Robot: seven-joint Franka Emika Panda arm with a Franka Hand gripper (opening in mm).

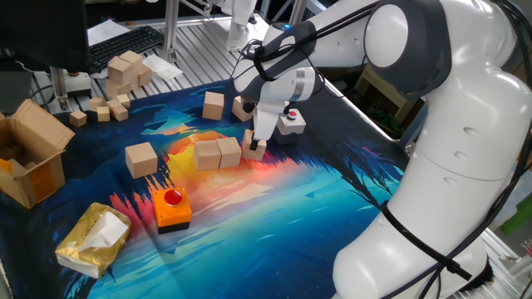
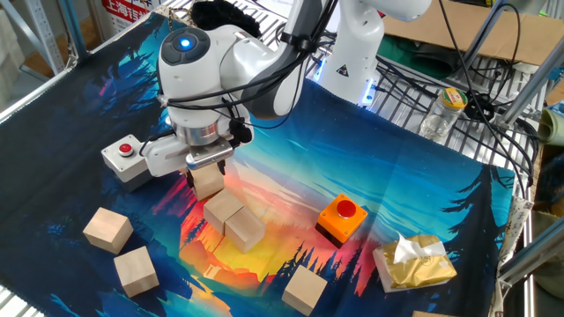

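Note:
My gripper (image 2: 206,173) is low over the table, its fingers on either side of a wooden block (image 2: 209,184). That block rests on the cloth. Whether the fingers press on it or stand just clear of it, I cannot tell. Two wooden blocks touch side by side, the nearer-to-gripper one (image 1: 229,153) and its neighbour (image 1: 206,155); the block at my gripper stands at the end of this row. In exterior view 1 the gripper's hand hides part of the block between the fingers.
Loose blocks lie at (image 1: 140,160) left and a block (image 1: 213,105) behind. A grey box with a red button (image 1: 289,126) stands close beside the gripper. An orange button box (image 1: 172,209), tissue pack (image 1: 94,239) and cardboard box (image 1: 37,158) sit left. The front cloth is clear in the middle and at right.

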